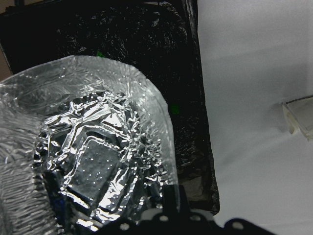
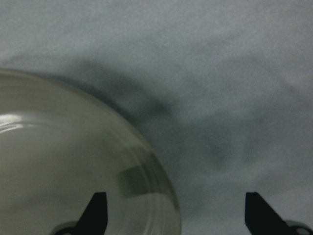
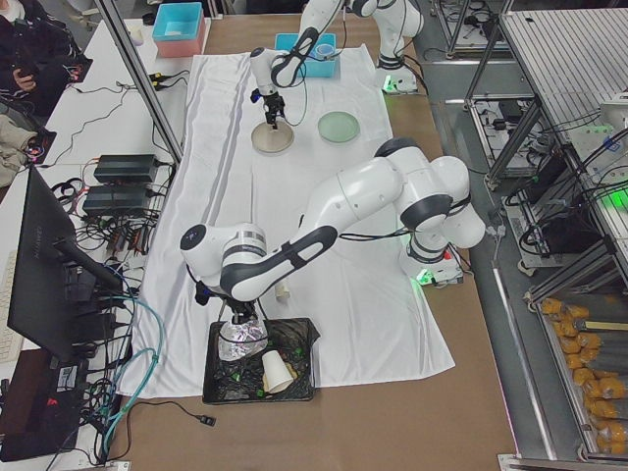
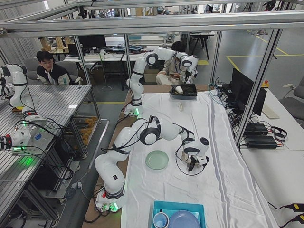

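Note:
My left gripper (image 3: 242,312) is shut on a crumpled foil package (image 1: 98,161) with a clear rim, held over the black lined bin (image 3: 221,383); the package fills much of the left wrist view. My right gripper stands open at the rim of a beige plate (image 3: 273,142), its fingers apart with the rim below between them. A white paper cup (image 3: 277,371) lies on its side in the bin.
A green plate (image 4: 156,159) sits beside the beige one. A blue tub (image 4: 156,206) with dishes is at the far end from the bin. A small translucent item (image 1: 298,115) lies on the white cloth beside the bin. The middle cloth is mostly clear.

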